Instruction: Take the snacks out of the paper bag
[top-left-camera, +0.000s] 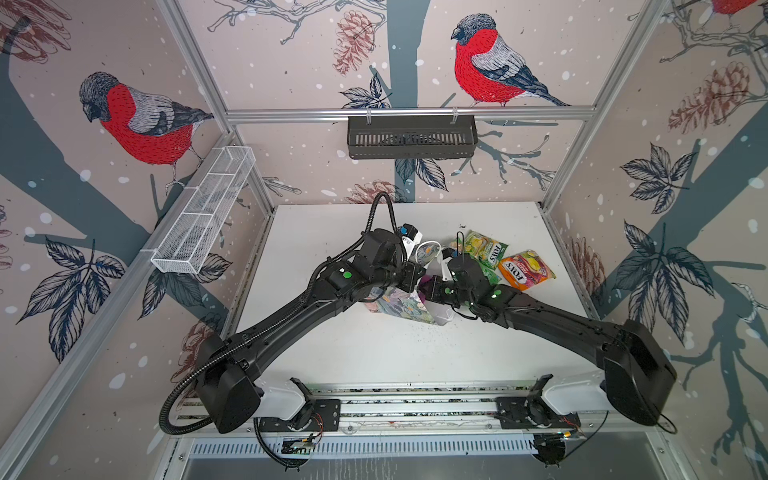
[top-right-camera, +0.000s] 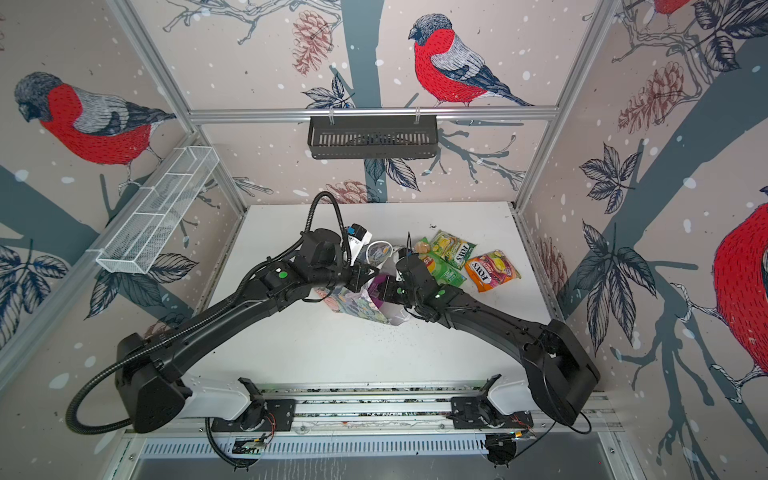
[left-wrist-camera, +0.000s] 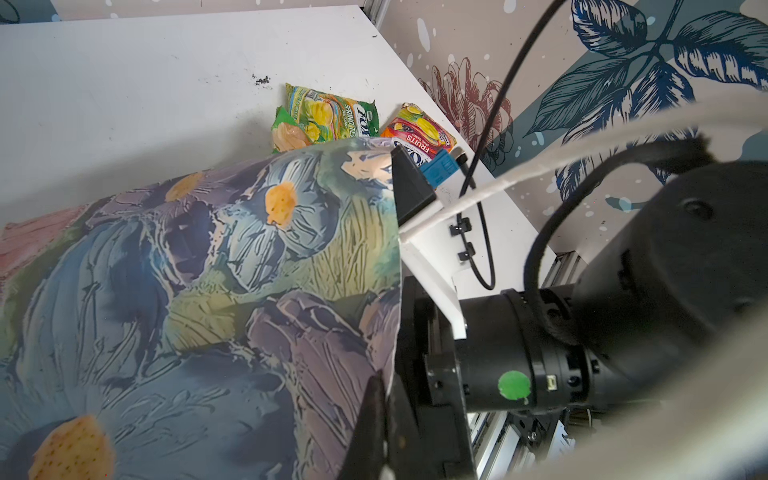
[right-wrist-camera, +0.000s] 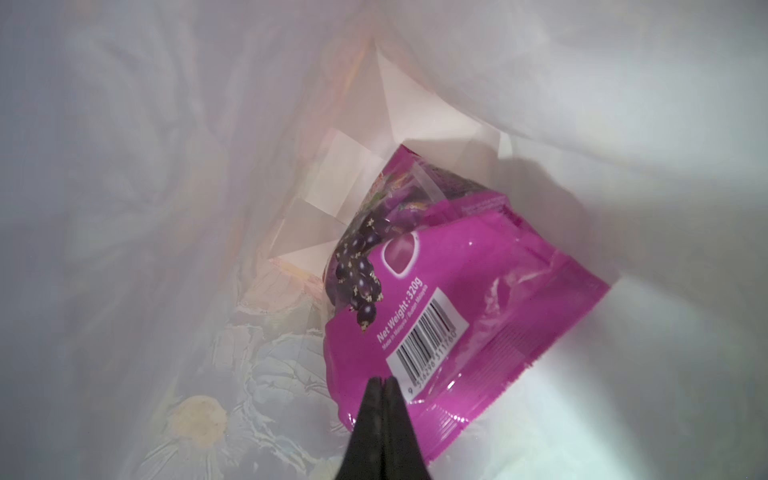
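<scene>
The floral paper bag (left-wrist-camera: 200, 320) lies on its side at mid-table, its mouth toward my right arm. My left gripper is shut at the bag's edge; whether the thin paper is between its fingers is hard to tell. My right gripper is shut inside the bag, its tips just before a magenta snack packet (right-wrist-camera: 456, 304) with a barcode, with nothing visible between them. Green and yellow packets (top-right-camera: 452, 249) and an orange packet (top-right-camera: 492, 270) lie on the table right of the bag.
The white table (top-left-camera: 312, 232) is clear at the back left and along the front. A dark basket (top-left-camera: 411, 140) hangs on the back rail, and a white wire basket (top-left-camera: 200, 208) on the left side.
</scene>
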